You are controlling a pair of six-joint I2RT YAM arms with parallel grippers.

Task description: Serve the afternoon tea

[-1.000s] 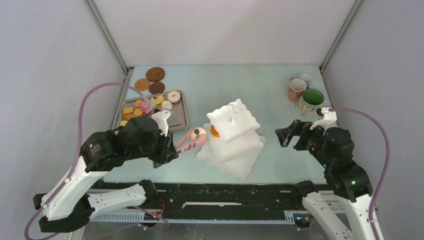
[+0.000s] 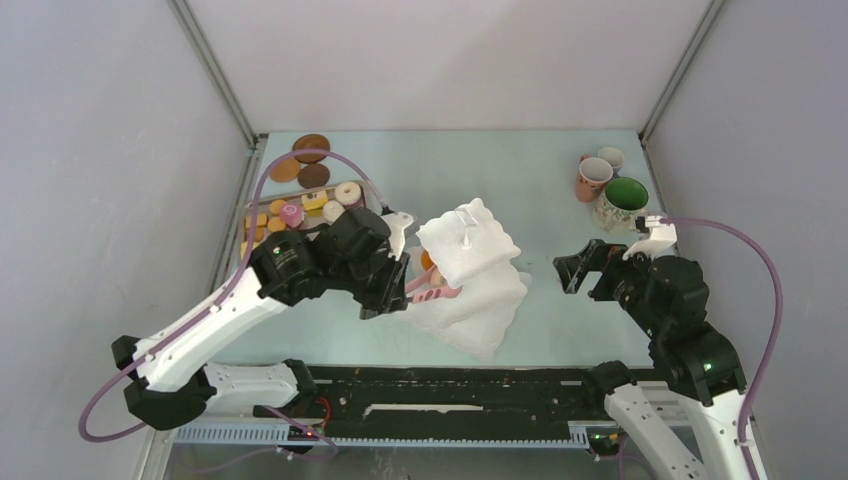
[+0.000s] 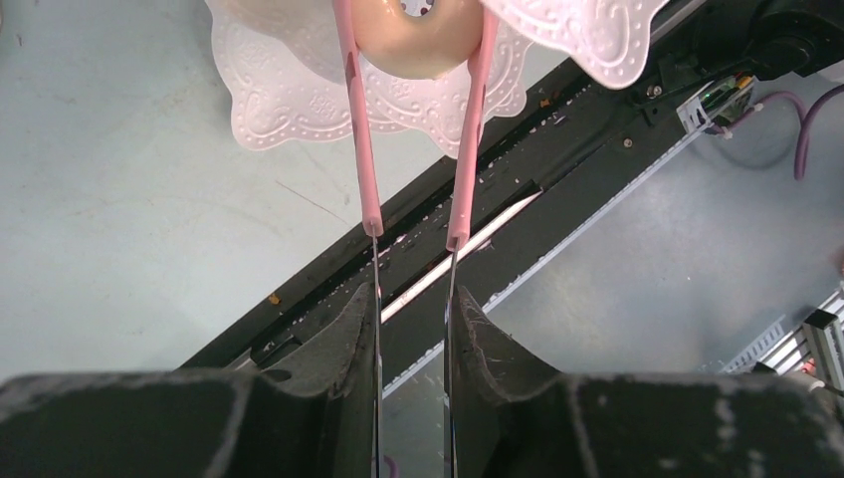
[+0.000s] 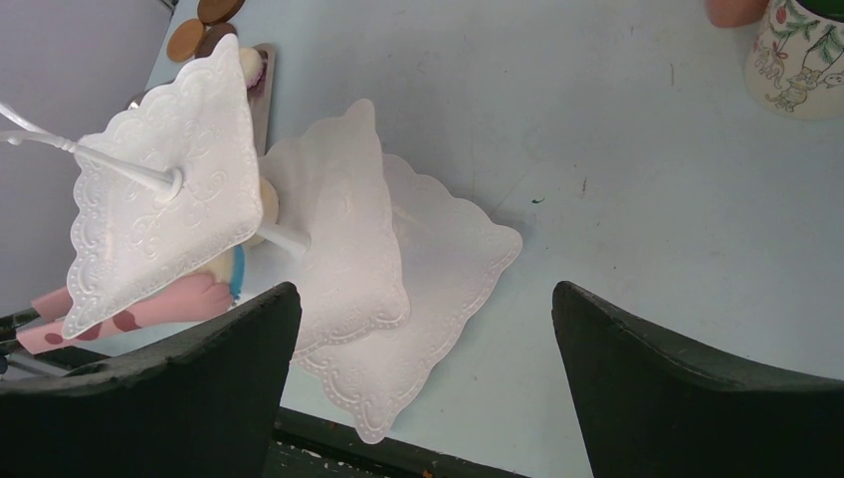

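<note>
A white tiered stand with scalloped square plates (image 2: 470,245) stands mid-table, its top plate covering much of the lower ones. My left gripper (image 2: 392,290) is at its left side, shut on the handles of pink tongs (image 3: 360,129). Between the tong arms sits a cream-coloured ring doughnut (image 3: 418,45), over a lower plate in the left wrist view. The top plate (image 4: 169,169) hides part of the pink tongs (image 4: 179,299) in the right wrist view. To the right of the stand, my right gripper (image 2: 577,270) is open and empty.
A tray of small cakes (image 2: 290,215) lies at the left, partly behind my left arm. Brown discs (image 2: 312,175) sit behind it. A green-lined mug (image 2: 622,203) and a pink cup (image 2: 593,178) occupy the back right. The back middle of the table is clear.
My left arm has moved right, bringing the tongs and doughnut from left of the stand in among its plates. The right gripper has barely shifted.
</note>
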